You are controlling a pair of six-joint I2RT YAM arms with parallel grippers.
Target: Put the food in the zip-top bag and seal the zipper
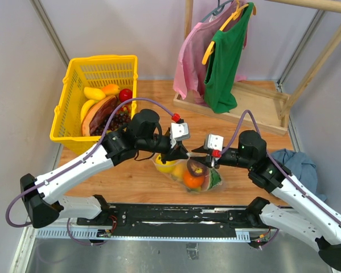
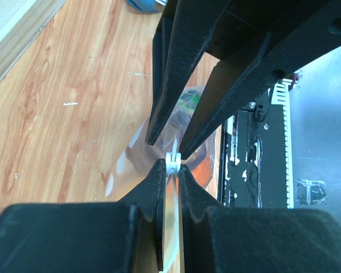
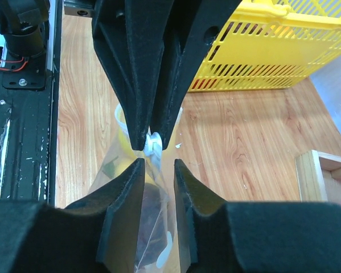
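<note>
A clear zip top bag (image 1: 214, 185) lies on the wood table with food inside: an orange fruit (image 1: 193, 180), a dark purple piece (image 1: 197, 168), something yellow (image 1: 165, 167) and something green. My left gripper is shut on the white zipper slider (image 2: 173, 158) at the bag's top edge. From the other side, my right gripper reaches the same spot, its fingers apart on either side of the bag's top edge and close to the slider. How much of the zipper is sealed cannot be made out; the yellow food's end looks loose and gaping.
A yellow basket (image 1: 61, 116) with several fruits stands at the back left. Behind the bag are a wooden rack base (image 1: 261, 105) and hanging pink and green clothes (image 1: 222, 74). A blue cloth (image 1: 295, 165) lies at the right.
</note>
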